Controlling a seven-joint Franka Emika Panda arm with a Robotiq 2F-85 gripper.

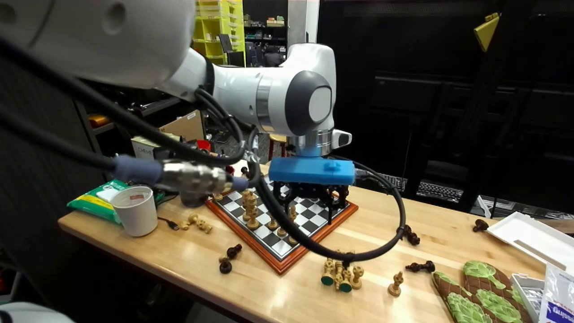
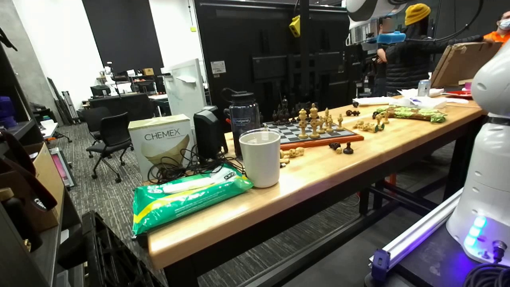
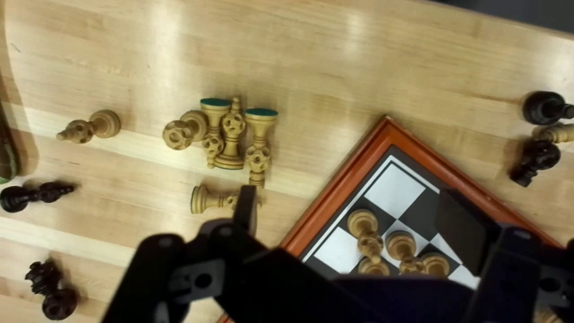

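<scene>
My gripper (image 1: 304, 204) hangs over the chessboard (image 1: 285, 264), its fingers wide apart with nothing between them. In the wrist view one dark finger (image 3: 246, 210) shows beside the board's red-brown border, and the other reaches over the squares. Several light chess pieces (image 3: 370, 239) stand on the board below the gap. A cluster of light pieces (image 3: 258, 129) lies on the bare wood beside the board, some with green bases showing. Dark pieces stand along the board's far side in exterior view 2 (image 2: 285, 107); the arm hides most of them in exterior view 1.
Loose dark pieces (image 1: 419, 266) and a lone light piece (image 1: 395, 284) lie to the right, near a leaf-patterned mitt (image 1: 487, 293) and a white tray (image 1: 530, 237). A white cup (image 1: 135, 211) and green packet (image 2: 191, 196) occupy the left end. Loose dark and light pieces lie on the wood along the front.
</scene>
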